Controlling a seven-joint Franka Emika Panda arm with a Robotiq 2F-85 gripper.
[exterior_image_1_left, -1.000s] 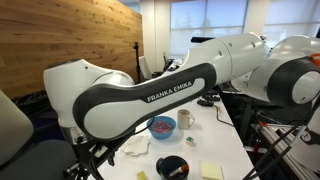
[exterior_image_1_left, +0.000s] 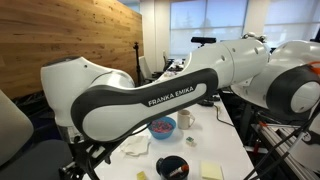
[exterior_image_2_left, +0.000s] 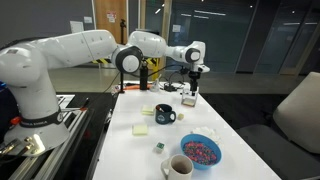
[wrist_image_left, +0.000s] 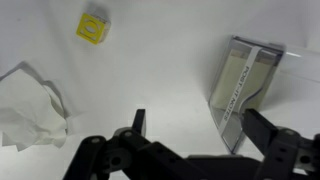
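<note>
My gripper is open above the white table, its two dark fingers wide apart and nothing between them. Ahead of the right finger in the wrist view lies a clear-sided box (wrist_image_left: 245, 82) with a printed white strip along it. It sits tilted in the picture. A small yellow block (wrist_image_left: 93, 28) lies at the upper left, and a crumpled white cloth (wrist_image_left: 32, 112) at the left edge. In exterior view 2 the gripper (exterior_image_2_left: 191, 84) hangs just over the box (exterior_image_2_left: 188, 101) at the table's far end; exterior view 1 largely hides the box behind the arm.
A dark mug (exterior_image_2_left: 178, 115), a blue bowl (exterior_image_2_left: 200, 152) with reddish contents and a light mug (exterior_image_2_left: 181, 169) stand on the table. Pale yellow pads (exterior_image_2_left: 140, 129) and a small green block (exterior_image_2_left: 158, 147) lie nearby. Bare tabletop separates the box from the cloth.
The arm has shifted slightly in exterior view 1, its forearm now lower and nearer the camera, covering more of the table. The bowl, mugs and cloth stay put.
</note>
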